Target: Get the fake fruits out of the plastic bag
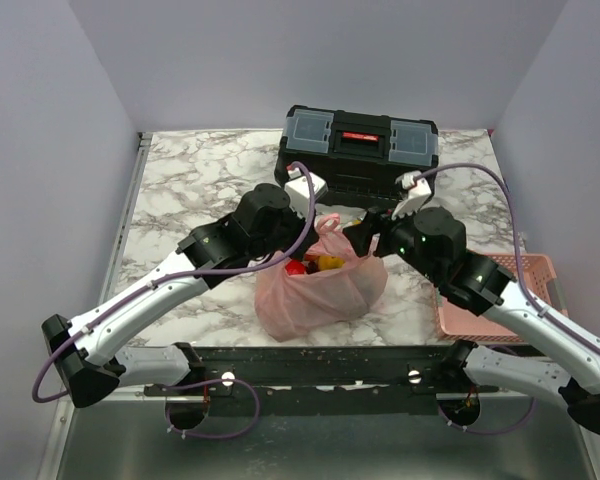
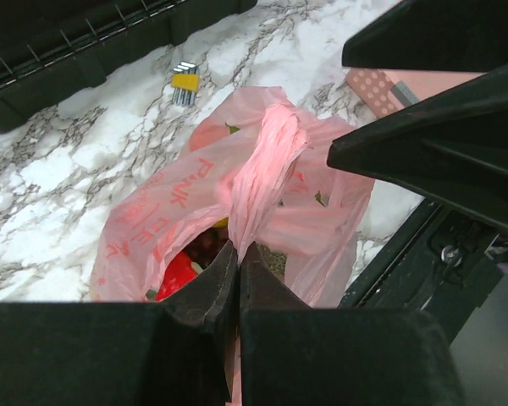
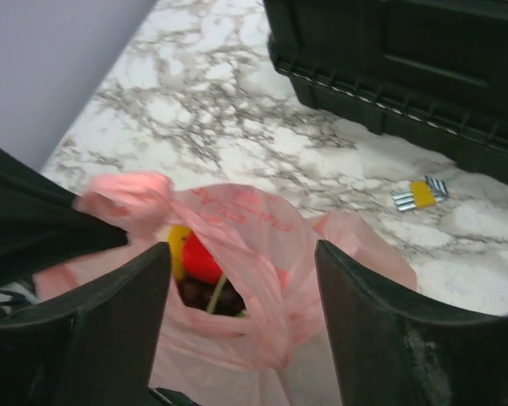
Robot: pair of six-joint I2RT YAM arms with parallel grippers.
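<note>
The pink translucent plastic bag (image 1: 320, 305) stands on the marble table, with red and yellow fruits visible through its opening. My left gripper is shut on a gathered strip of the bag, which rises from between its fingers. Inside the bag in the left wrist view are a red fruit (image 2: 178, 275) and a dark green textured piece (image 2: 275, 262), partly hidden. My right gripper stands open at the bag's right rim, its fingers either side of a pink fold. A red fruit (image 3: 201, 260) and a yellow one (image 3: 178, 249) show beyond it.
A black toolbox (image 1: 358, 165) stands behind the bag. Between them lies a small metal bundle with a yellow band (image 2: 186, 81). The pink basket (image 1: 545, 268) sits at the right, partly covered by my right arm. Table space at the left is free.
</note>
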